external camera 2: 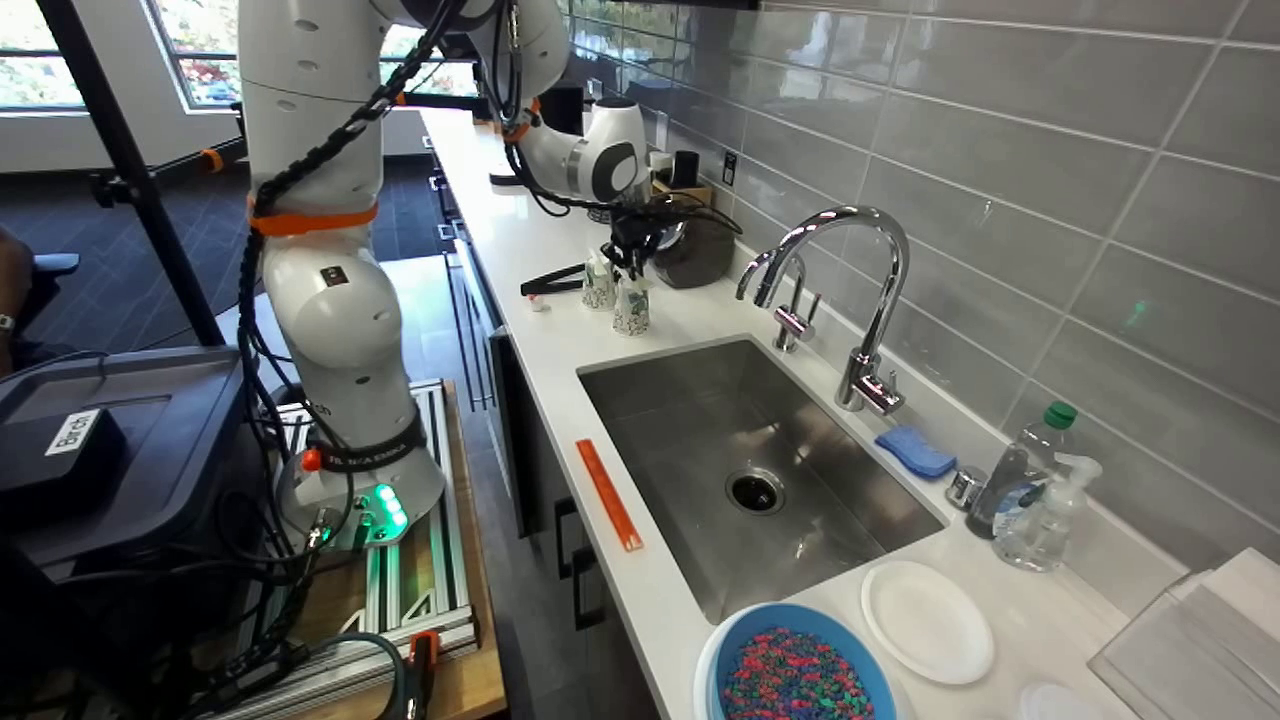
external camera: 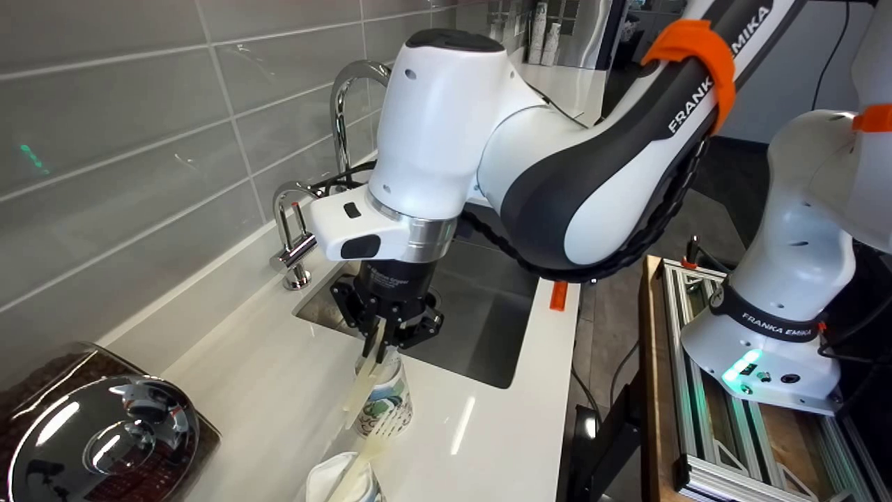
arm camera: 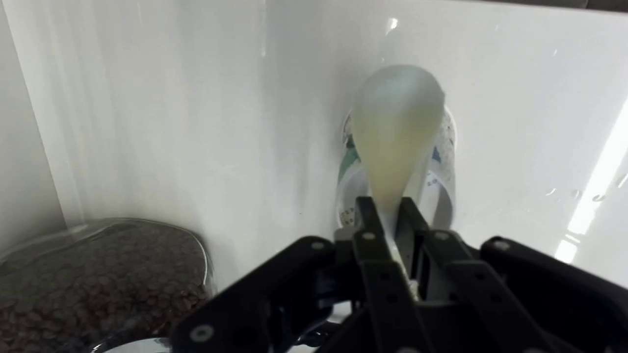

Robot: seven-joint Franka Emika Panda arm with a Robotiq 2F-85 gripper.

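My gripper (external camera: 375,344) is shut on a pale wooden-looking or plastic utensil (external camera: 362,386). In the wrist view the utensil's broad, rounded, spoon-like end (arm camera: 400,103) extends past the fingertips and covers part of a patterned cup (arm camera: 445,156). That cup (external camera: 393,406) stands on the counter below and close to the gripper; whether the utensil is inside it or in front of it, I cannot tell. Closer to the camera, a pale fork (external camera: 373,447) leans out of a second cup (external camera: 365,488). Both patterned cups (external camera 2: 631,312) appear near the gripper in exterior view 2.
Beside the cups sits a jar of dark beans (arm camera: 112,276) with a shiny lid (external camera: 109,439). The sink (external camera: 477,322) and a chrome tap (external camera 2: 882,306) lie beyond. An orange strip (external camera 2: 608,494) rests along the counter's edge. Bare counter surrounds the cups on the sink side.
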